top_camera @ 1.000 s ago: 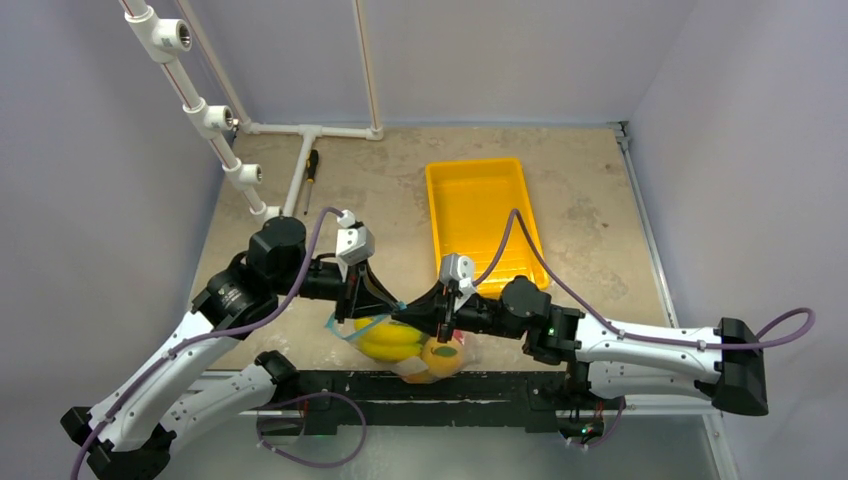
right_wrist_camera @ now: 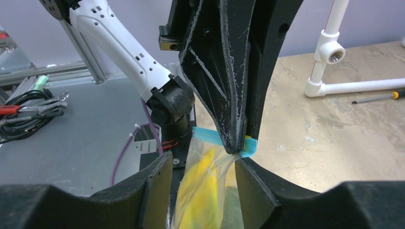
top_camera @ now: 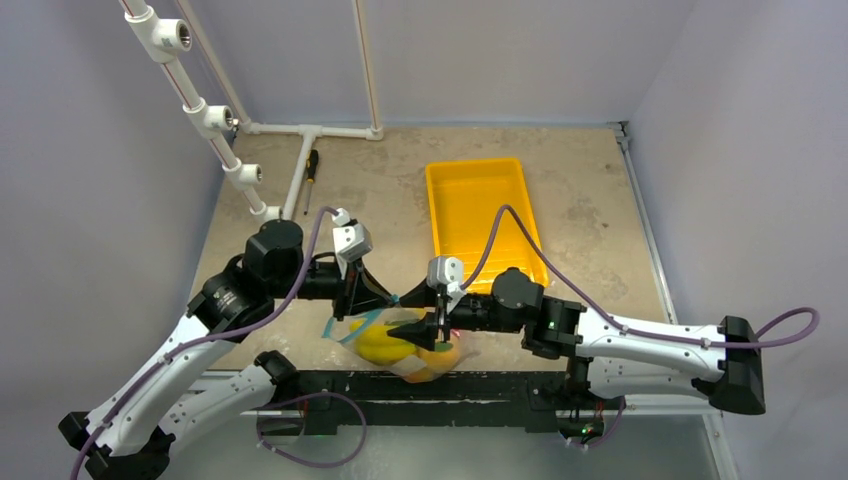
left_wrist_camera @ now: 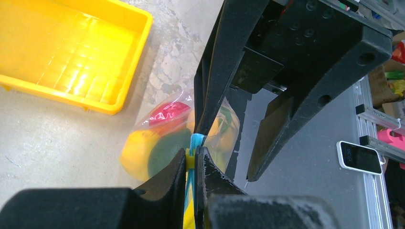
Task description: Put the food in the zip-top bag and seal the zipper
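Note:
The clear zip top bag point(top_camera: 420, 372) with a blue top strip lies at the table's front edge, yellow and orange food point(top_camera: 378, 345) inside it. In the left wrist view, a red piece point(left_wrist_camera: 169, 114) and dark green also show through the plastic. My left gripper is shut on the bag's blue strip with its yellow slider point(left_wrist_camera: 190, 161). My right gripper stands open, its fingers spread on either side of the bag's upper part and left fingertips. Whether the zipper is closed along its whole length I cannot tell.
A yellow tray point(top_camera: 475, 215) stands behind the right arm. A screwdriver point(top_camera: 311, 175) lies at the back left beside white pipes point(top_camera: 305, 165). Table between tray and pipes is clear.
The right gripper, shut near the bag's top a moment ago, has opened and shifted slightly left. The left gripper moved slightly left early on, keeping hold of the bag strip.

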